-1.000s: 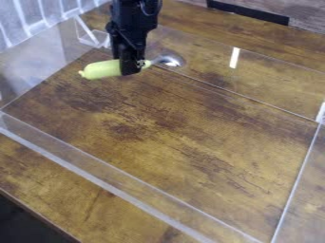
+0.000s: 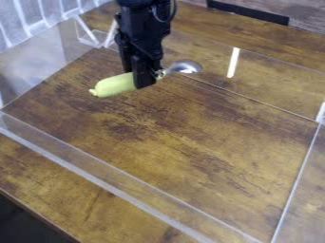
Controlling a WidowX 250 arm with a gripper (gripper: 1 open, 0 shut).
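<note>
My black gripper [image 2: 140, 66] hangs from the top centre of the camera view, shut on a utensil with a pale yellow-green handle [image 2: 116, 84] and a shiny silver spoon-like head [image 2: 184, 68]. The handle points down to the left, the head to the right. Both are held above the wooden surface inside a clear-walled enclosure.
Clear panels border the wooden floor [image 2: 172, 152] on several sides, with a white rack [image 2: 32, 19] at the top left. The middle of the floor is bare. A dark strip lies along the back at the top right.
My gripper and the utensil have shifted slightly right and down, and the handle now tilts a little more steeply toward the lower left.
</note>
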